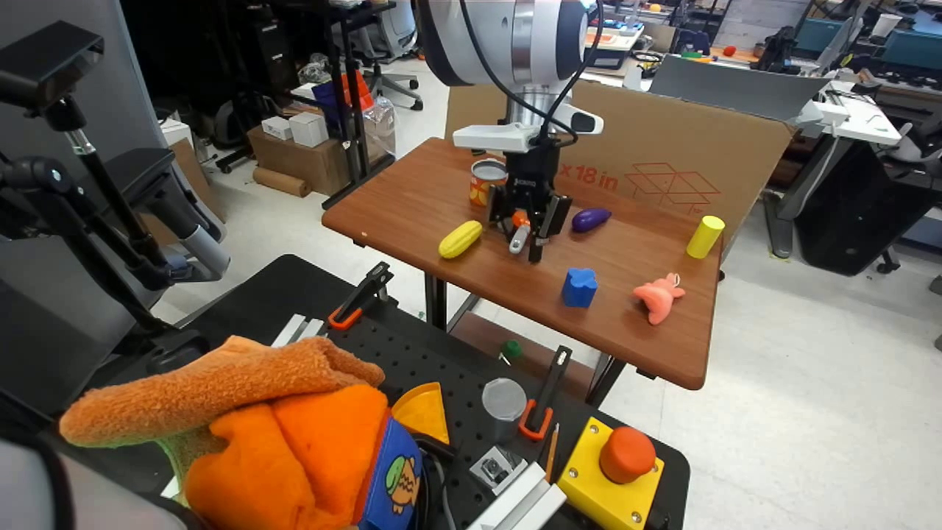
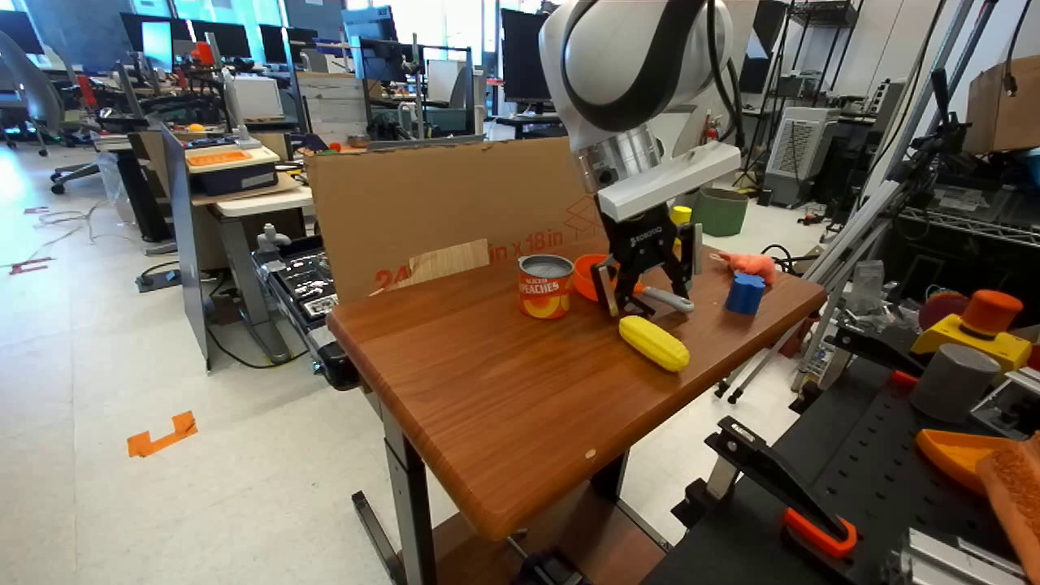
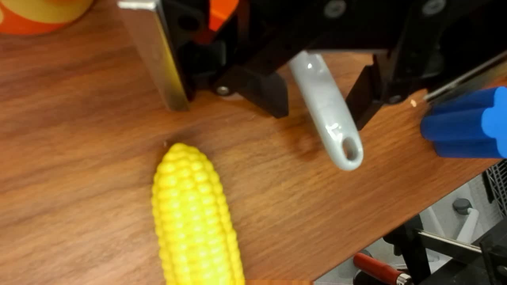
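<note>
An orange pan (image 2: pixel 587 278) with a grey handle (image 3: pixel 328 109) sits on the brown wooden table. My gripper is lowered over it, its two dark fingers (image 3: pixel 273 97) part open on either side of the handle. In the wrist view, a gap shows between the handle and the left fingertip only. The handle's holed end sticks out past the fingers towards the table's front edge. Most of the pan's bowl is hidden behind the gripper (image 1: pixel 522 241) in exterior view 1.
A yellow corn cob (image 3: pixel 195 213) lies close by, with a peach can (image 2: pixel 543 286) behind it. Across the table are a purple eggplant (image 1: pixel 589 219), a blue block (image 1: pixel 579 288), a pink toy (image 1: pixel 659 297) and a yellow cylinder (image 1: pixel 706 237). Cardboard (image 2: pixel 419 205) stands along the back.
</note>
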